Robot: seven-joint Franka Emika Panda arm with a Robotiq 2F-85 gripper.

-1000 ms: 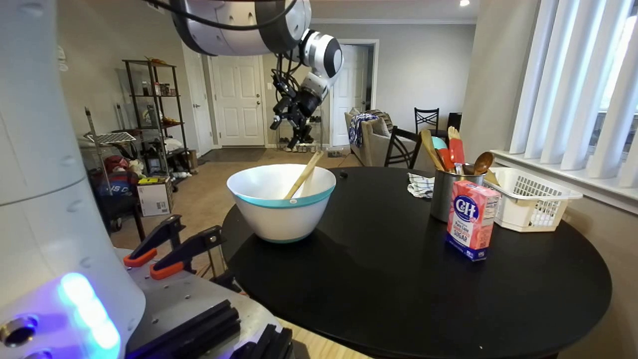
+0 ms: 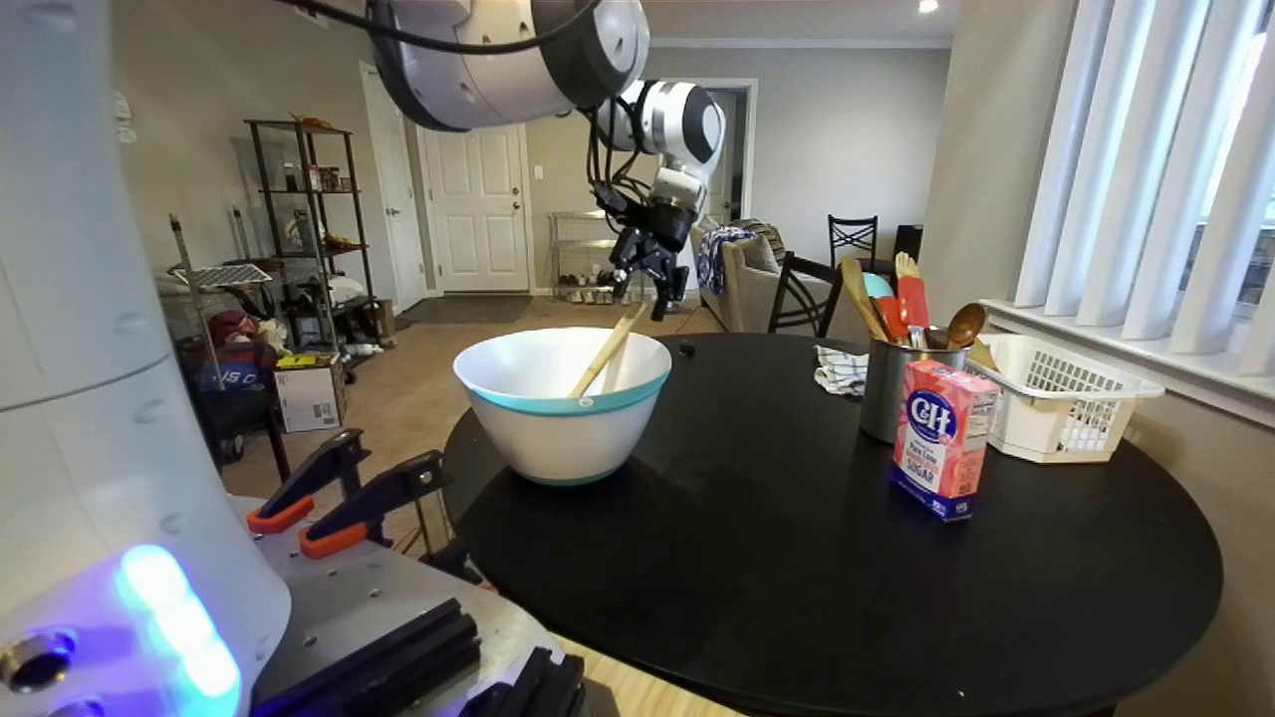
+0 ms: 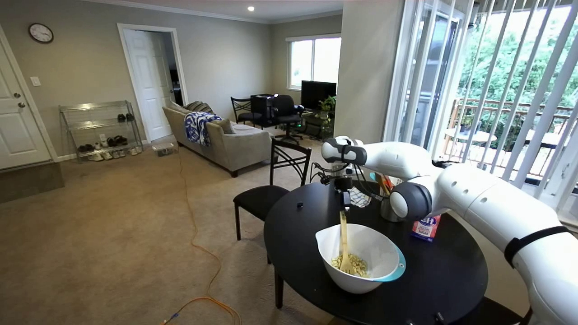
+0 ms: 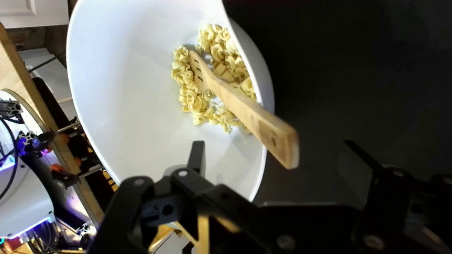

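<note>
A white bowl (image 2: 562, 442) with a teal rim stands on the round black table, pasta (image 4: 220, 67) in its bottom. Leaning on the bowl's rim, a slotted wooden spatula (image 4: 241, 106) has its head among the pasta and its handle sticking out past the edge. My gripper is open, its fingertips wide apart on either side of the handle's end as the wrist view looks down. Nothing is held between them. In exterior view 1 the gripper (image 2: 663, 305) hangs just above and beside the handle's top; contact cannot be told.
A pink sugar box (image 2: 944, 442), a metal utensil canister (image 2: 891, 382), a white basket (image 2: 1064, 406) and a checked cloth (image 2: 842, 370) stand on the table's far side. A small black object (image 3: 299, 205) lies near the edge. The table's middle is bare.
My arm has moved right and lower in exterior view 1, and the gripper has turned to point more straight down, nearer the spatula handle. Bowl and spatula have stayed in place.
</note>
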